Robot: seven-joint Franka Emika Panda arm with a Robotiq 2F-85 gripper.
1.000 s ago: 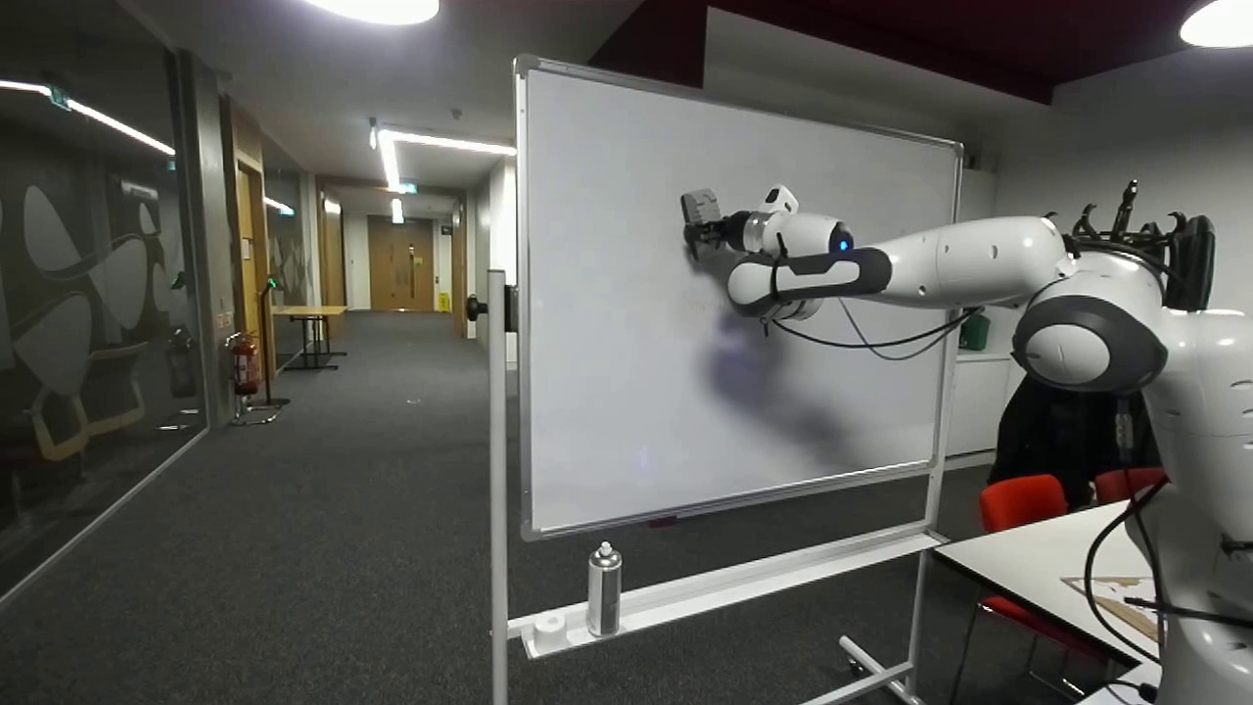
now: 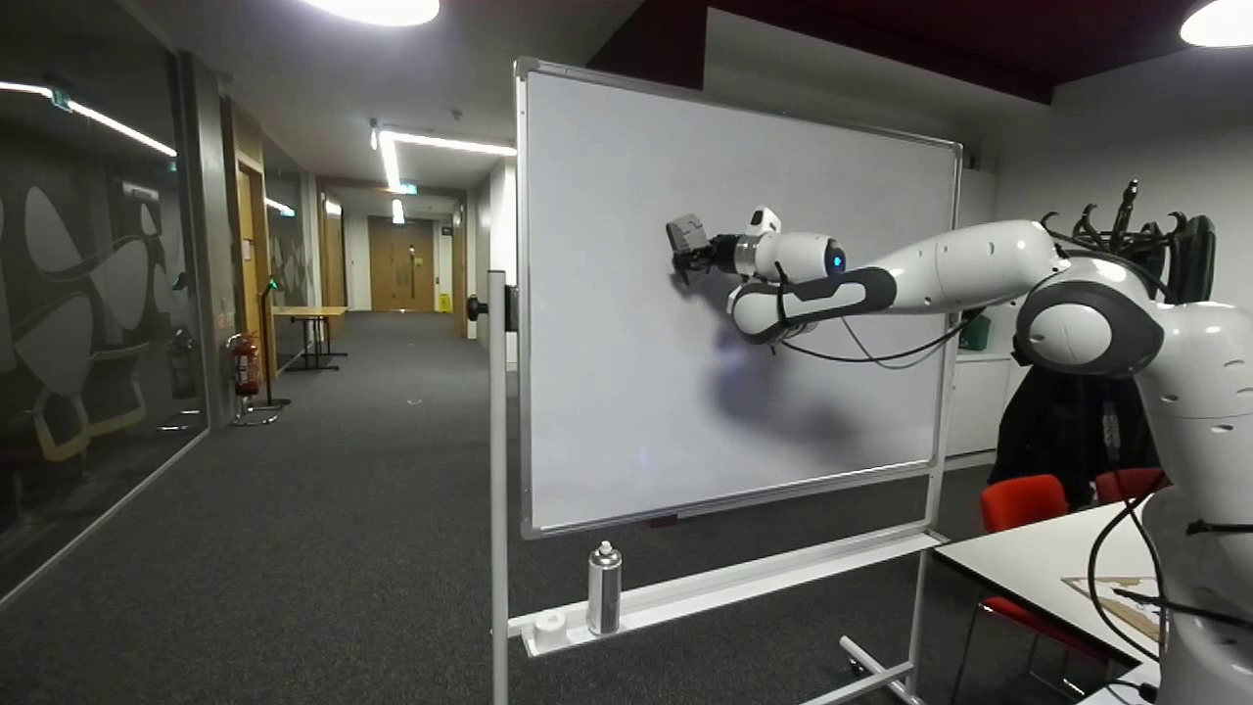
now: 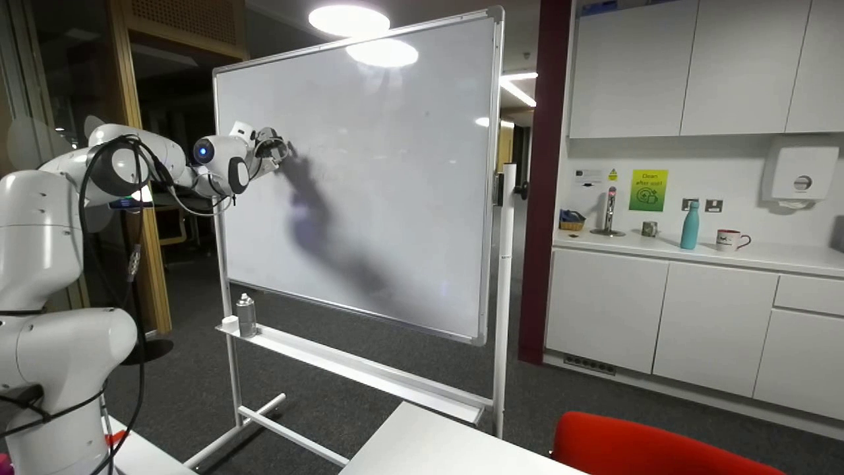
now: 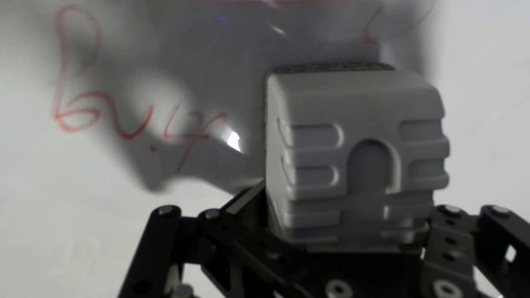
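A grey board eraser [image 4: 367, 159] with ridged sides fills the right of the wrist view. My gripper is shut on it, one black finger on either side. In exterior view 1 the eraser [image 2: 687, 234] is held up at the whiteboard [image 2: 634, 399], in the upper part; whether its felt side touches the surface I cannot tell. Red handwriting [image 4: 131, 134] on the board shows to the left of the eraser, and fainter red strokes lie above it. From the other side, my gripper [image 3: 273, 150] appears near the board's left part, the eraser partly hidden.
Below the board, a ledge [image 2: 728, 584] carries a silver spray can [image 2: 604, 589] and a small white roll [image 2: 549, 630]. A white table [image 3: 443, 447] and a red chair [image 3: 649, 447] stand in front of the board. Most of the board's face is unobstructed.
Over the last second my gripper and the eraser have moved slightly left and down across the board in exterior view 1. The grip looks the same.
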